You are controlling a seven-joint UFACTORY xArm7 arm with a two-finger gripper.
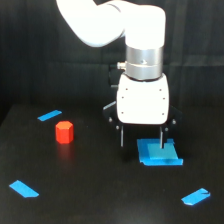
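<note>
My gripper (142, 141) hangs in the middle right of the view, its two thin dark fingers spread wide apart. Nothing shows between them, so it stands open. Just beyond its right finger lies a square outlined in blue tape (147, 160) with a paler inside; the finger overlaps its upper part in the view. How high the fingertips are above the table cannot be told. Well to the left, a red block (64, 132) stands by itself on the dark table, apart from the gripper.
Blue tape strips lie on the black table (95, 185): one at the back left (50, 115), one at the front left (23, 189) and one at the front right (196, 197). The front middle is bare. A dark curtain hangs behind.
</note>
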